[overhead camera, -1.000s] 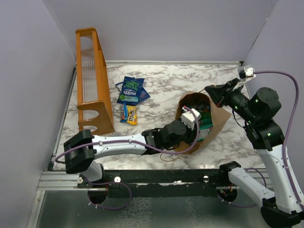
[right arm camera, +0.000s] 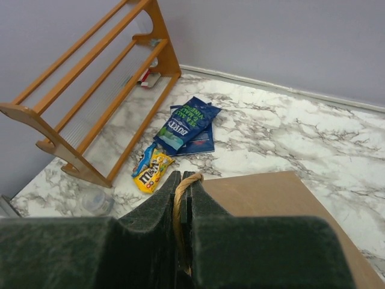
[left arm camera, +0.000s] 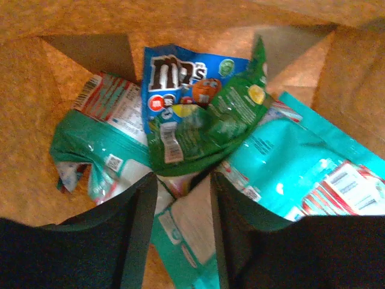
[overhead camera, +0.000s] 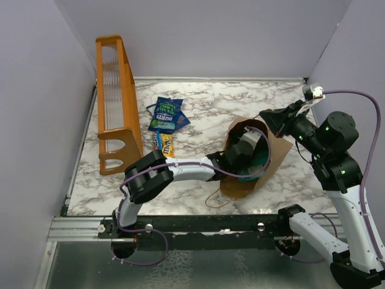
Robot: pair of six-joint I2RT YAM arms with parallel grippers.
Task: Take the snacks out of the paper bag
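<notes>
The brown paper bag point(overhead camera: 280, 153) stands open at the right of the table. Down inside it is my left gripper, fingers part open above the packets, nothing clearly held. Just ahead of its fingers lies a dark green packet point(left arm camera: 204, 132) over a blue packet point(left arm camera: 207, 63). A teal packet point(left arm camera: 301, 156) fills the right side, and another green and white packet point(left arm camera: 114, 129) lies at the left. My right gripper is shut on the bag's twisted handle point(right arm camera: 178, 208) at the bag's upper edge.
On the table's left lie a dark blue Burts packet point(overhead camera: 165, 114), a second blue packet point(overhead camera: 183, 121) partly beneath it, and a yellow packet point(overhead camera: 166, 144). A wooden rack point(overhead camera: 129, 90) stands along the left edge. The back middle of the table is free.
My left arm has reached rightward into the bag, its gripper now mostly over the packets inside. The right arm stays at the bag's edge, almost unmoved.
</notes>
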